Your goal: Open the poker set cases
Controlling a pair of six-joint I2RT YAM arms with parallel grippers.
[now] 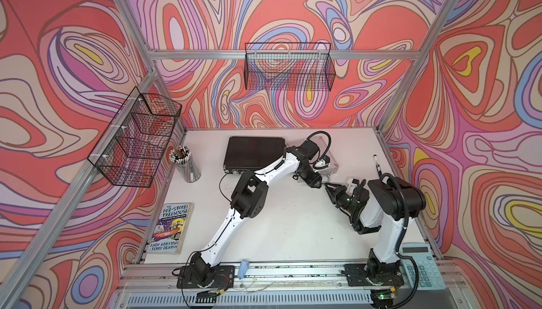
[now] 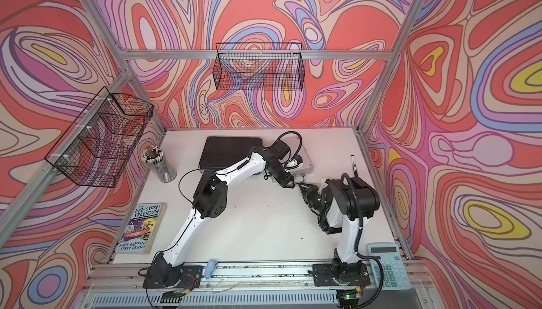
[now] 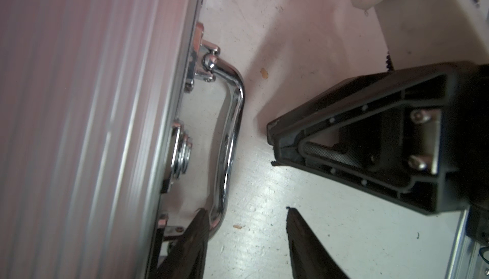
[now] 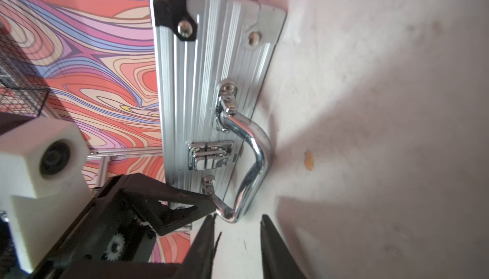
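Note:
A silver aluminium case (image 4: 173, 75) stands on the table with its lid down; from above, my left arm covers part of its top (image 1: 332, 159). Its front carries a chrome handle (image 3: 234, 131) and a latch (image 4: 210, 155). My left gripper is open over the table beside the handle's near end, nothing between its fingers. My right gripper is part open, just in front of the handle, its gap empty. In the right wrist view, a finger (image 4: 173, 202) of the left gripper overlaps the handle's lower end; contact cannot be told.
Left of it lies a black case (image 1: 254, 152), shut. A pencil cup (image 1: 186, 165) and a book (image 1: 170, 227) are at the left, a marker (image 1: 377, 165) and a calculator (image 1: 420, 266) at the right. The front middle of the table (image 1: 293, 224) is clear.

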